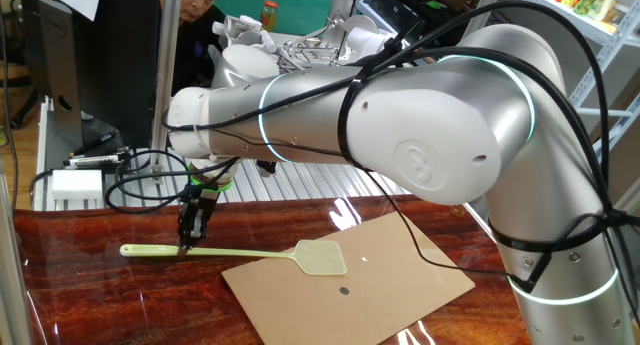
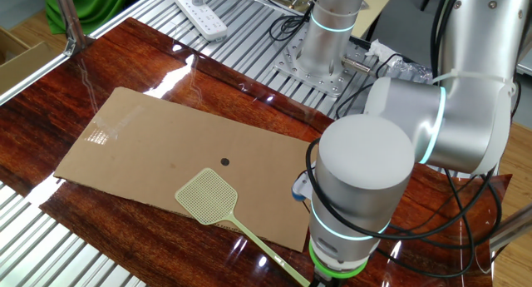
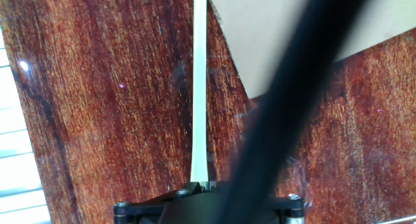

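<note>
A pale green fly swatter (image 1: 320, 256) lies across the dark red-brown wooden board, its mesh head over a brown cardboard sheet (image 1: 350, 300). In exterior view 2 the swatter's mesh head (image 2: 206, 196) rests near the cardboard's edge. My gripper (image 1: 187, 249) is down at the handle, well away from the head. In the wrist view the handle (image 3: 199, 100) runs straight down to my gripper, whose fingertips are close together and appear shut on it. A blurred black cable covers part of that view, and the arm hides the grip in exterior view 2.
A small dark round spot (image 2: 225, 162) shows on the cardboard. A white power strip (image 2: 200, 17) lies on the ribbed metal table behind the board. Loose black cables hang along the arm. A person (image 1: 196, 30) sits beyond the table.
</note>
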